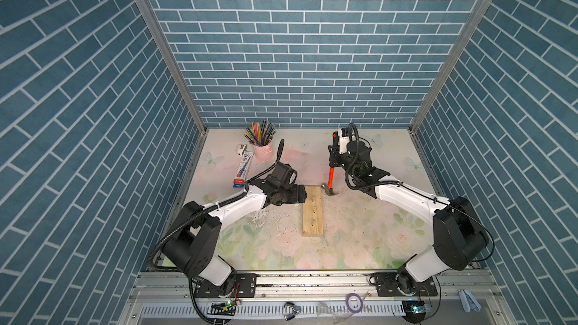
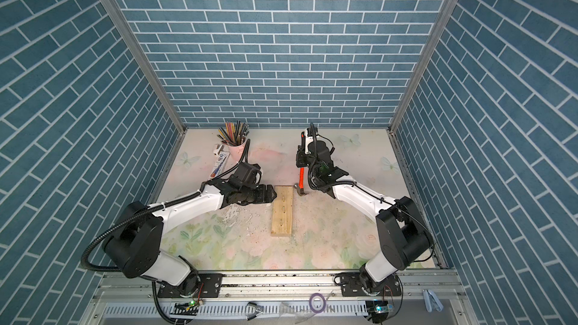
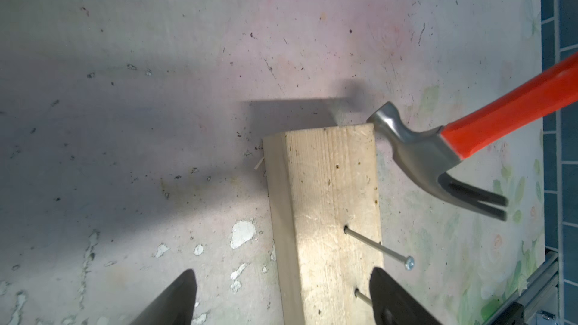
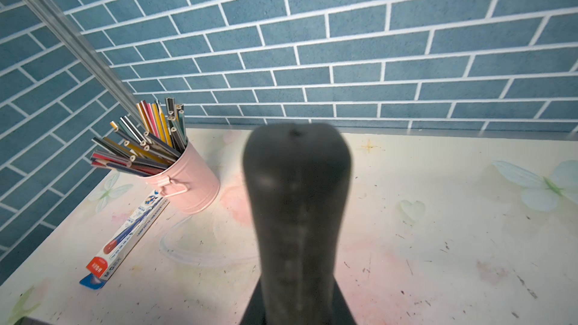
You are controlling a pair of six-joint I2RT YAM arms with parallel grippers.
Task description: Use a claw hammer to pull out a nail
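A claw hammer [image 1: 330,178] with an orange-red and black handle hangs head down from my right gripper [image 1: 334,157], which is shut on the handle. In the right wrist view the black handle end [image 4: 298,204] fills the middle. The steel hammer head [image 3: 421,150] shows in the left wrist view by the far right corner of the wooden block [image 3: 331,180]; contact cannot be told. From the block a long nail [image 3: 379,246] sticks up, with another nail [image 3: 363,296] nearer, partly hidden. My left gripper is open at the block's left side, nothing held between its fingers.
At the back left stand a pink bucket of pencils [image 1: 263,151] and a flat box [image 1: 243,169]. White flakes [image 1: 265,216] are scattered left of the block. Table to the right and front of the block is clear.
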